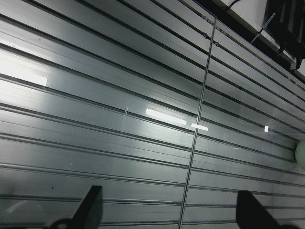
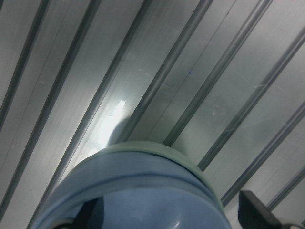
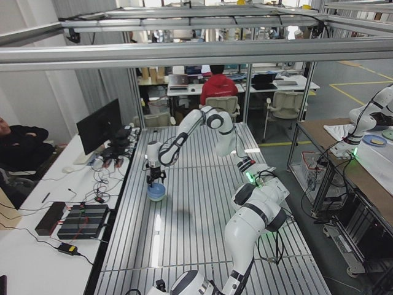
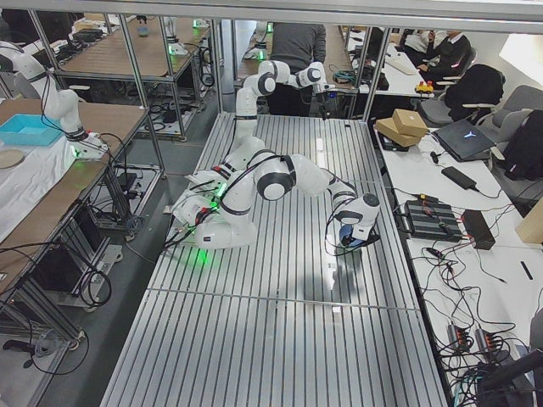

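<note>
A blue bowl [image 3: 156, 193] [image 2: 147, 205] rests on a pale green bowl or plate [image 2: 181, 160] on the slatted metal table at left of the camera left view. My right gripper [image 3: 155, 176] is low over it, fingers spread at the blue rim; a firm grip is not visible. In the left wrist view my left gripper hangs open above bare table, and a pale green round thing [image 1: 300, 153] is cut off at the right edge.
A white side table [image 3: 37, 264] with a monitor [image 3: 98, 126], cables and black boxes [image 3: 81, 221] borders the metal table [image 3: 184, 239]. The centre of the metal table is clear. A seated person is at the far left.
</note>
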